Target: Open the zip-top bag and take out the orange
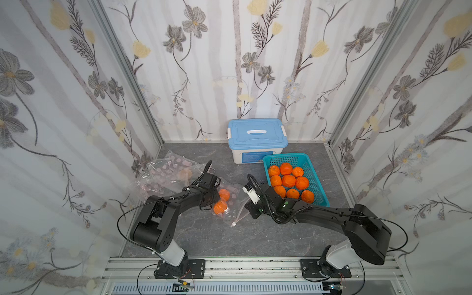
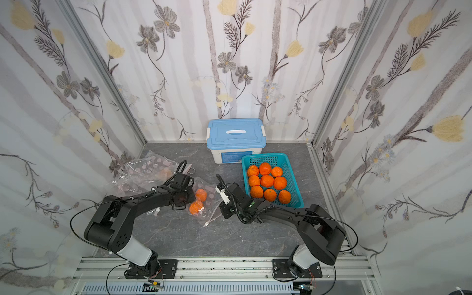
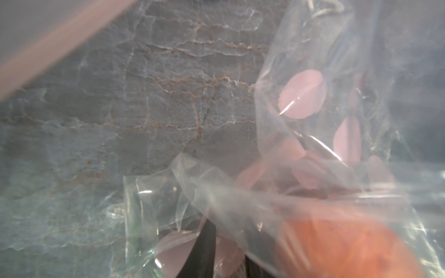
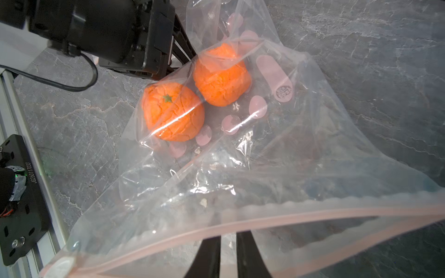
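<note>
The clear zip top bag (image 4: 278, 139), dotted pink, lies on the table with two oranges (image 4: 173, 111) (image 4: 223, 78) inside. Its pink-edged mouth (image 4: 259, 229) gapes towards my right arm. My left gripper is shut on the film at the far end, beside an orange (image 3: 347, 241). My right gripper stands at the mouth, fingers close together with a narrow gap, tips by the upper edge strip. Film and the lower pink edge show between those fingers; whether any is pinched I cannot tell. Both oranges also show between the arms in the top left view.
A turquoise basket (image 1: 319, 189) of oranges stands close behind the right forearm. Behind it is a box with a blue lid (image 1: 256, 133). Another clear, dotted bag (image 1: 164, 172) lies left of the left gripper. The front middle of the table (image 1: 245, 243) is bare.
</note>
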